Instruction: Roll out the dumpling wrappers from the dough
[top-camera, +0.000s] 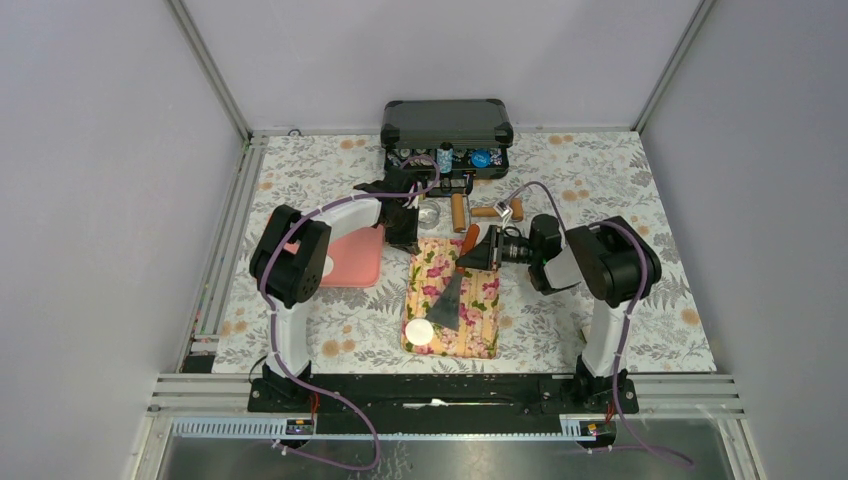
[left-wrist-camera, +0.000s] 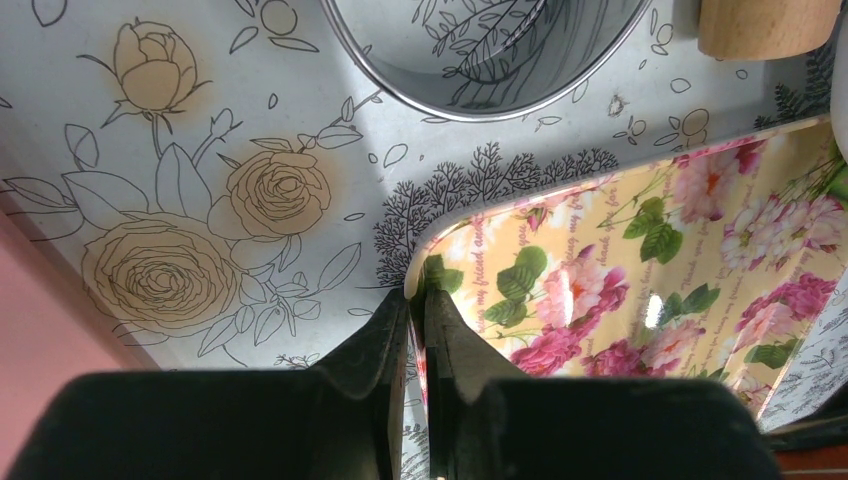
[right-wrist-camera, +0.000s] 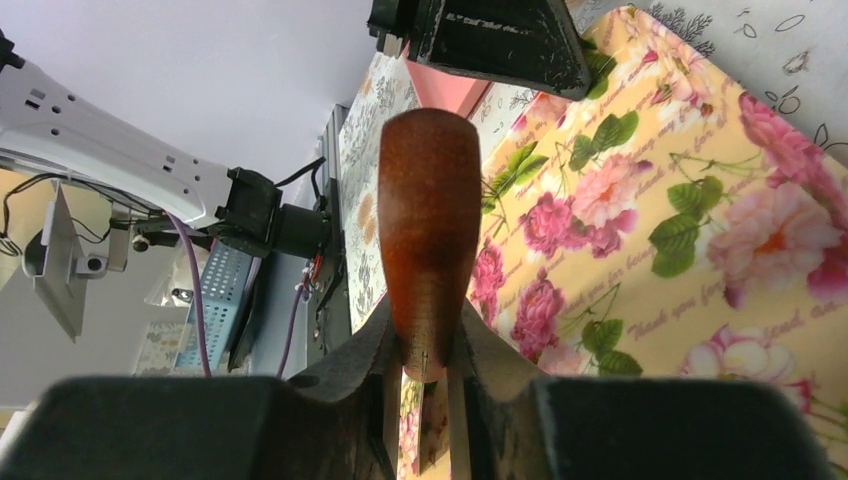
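Note:
A flat white dough round (top-camera: 419, 331) lies on the near left part of the floral board (top-camera: 480, 343). My left gripper is shut on the board's far left edge near its corner. Over the board, my right gripper has its fingers round a scraper, whose brown handle (right-wrist-camera: 430, 200) sticks up between them. The scraper's wide metal blade (top-camera: 447, 303) points down toward the near side, its left corner right by the dough round. Whether blade and dough touch cannot be made out. The wrist views do not show the dough.
Left of the board stands a pink tray (top-camera: 352, 262) with a white piece at its left, partly behind my left arm. A clear bowl (top-camera: 429, 214), a wooden roller (top-camera: 458, 212) and another wooden piece (top-camera: 485, 212) lie beyond the board. An open black case (top-camera: 447, 125) stands farther back.

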